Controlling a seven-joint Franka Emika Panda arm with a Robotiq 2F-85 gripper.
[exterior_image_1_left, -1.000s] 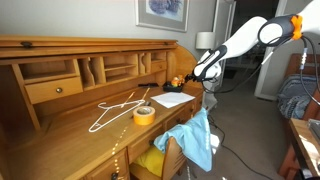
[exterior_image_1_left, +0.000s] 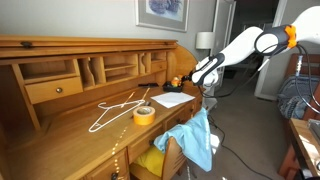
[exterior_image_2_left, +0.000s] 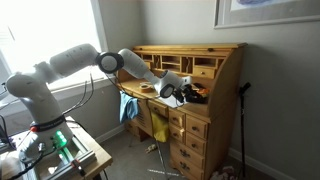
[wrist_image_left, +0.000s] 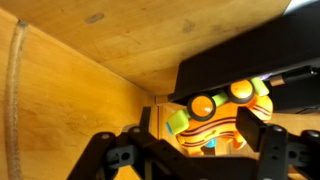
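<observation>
An orange striped toy (wrist_image_left: 215, 128) with two round black-centred orange knobs lies by a black holder (wrist_image_left: 240, 60) in the wrist view. My gripper stands open, one finger to either side of the toy's near part; whether they touch it I cannot tell. Exterior view 1 has the gripper (exterior_image_1_left: 192, 82) at the desk's far end, by the dark holder (exterior_image_1_left: 173, 86). From the other side, the gripper (exterior_image_2_left: 184, 90) hangs low over the desktop beside a small orange patch (exterior_image_2_left: 200, 92).
Nearer on the desk (exterior_image_1_left: 90, 118) lie a white hanger (exterior_image_1_left: 117, 112), a roll of orange tape (exterior_image_1_left: 144, 115) and white paper (exterior_image_1_left: 173, 99). A blue cloth (exterior_image_1_left: 193, 139) drapes over the back of a wooden chair. The desk's wooden side panel (exterior_image_2_left: 230, 85) rises close to the holder.
The arm's upper links have shifted a little to the left and down in exterior view 1. The gripper stays near the holder, and the desk items have not moved.
</observation>
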